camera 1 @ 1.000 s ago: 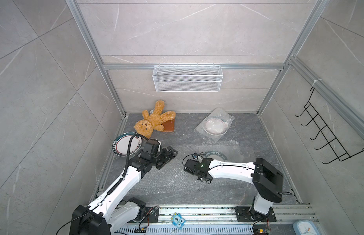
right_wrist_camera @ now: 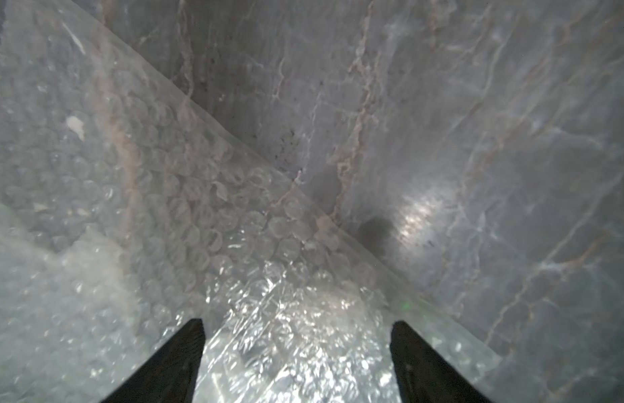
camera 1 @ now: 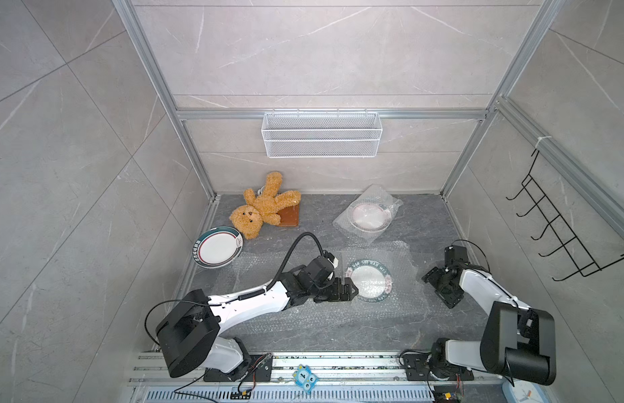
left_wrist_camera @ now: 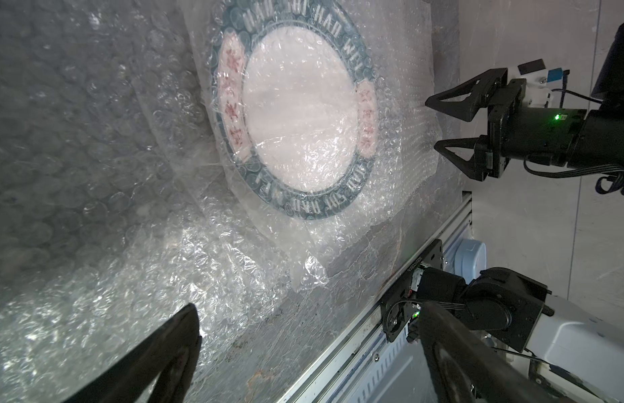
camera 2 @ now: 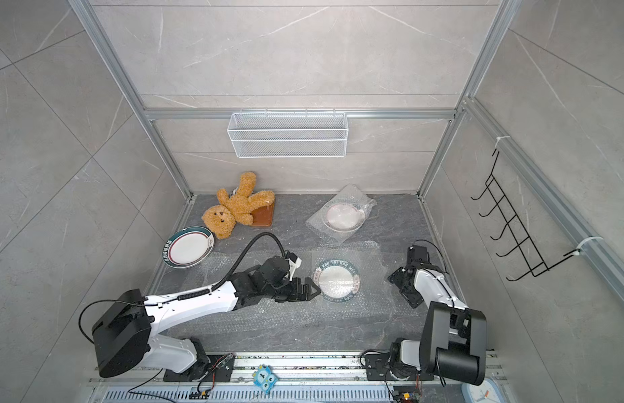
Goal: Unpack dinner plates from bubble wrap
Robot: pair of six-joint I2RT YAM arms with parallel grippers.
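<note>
A dinner plate [camera 1: 369, 280] with a teal printed rim lies under clear bubble wrap [left_wrist_camera: 124, 221] in the middle of the table. Just left of it my left gripper [camera 1: 344, 288] is open, low over the wrap, with nothing between its fingers. Right of the plate, my right gripper [camera 1: 435, 280] stands parted over the wrap's edge, seen also in the left wrist view, with nothing between its fingers. A bare plate [camera 1: 217, 247] lies at the left. A second wrapped plate [camera 1: 369, 216] sits at the back right.
A teddy bear [camera 1: 255, 211] lies on a brown block [camera 1: 289, 215] at the back left. A wire basket [camera 1: 321, 143] hangs on the back wall, black hooks [camera 1: 553, 221] on the right wall. Bare table shows at back right and along the front.
My left arm has swung rightward to beside the middle plate. My right arm has pulled away from that plate to the table's right side, uncovering it.
</note>
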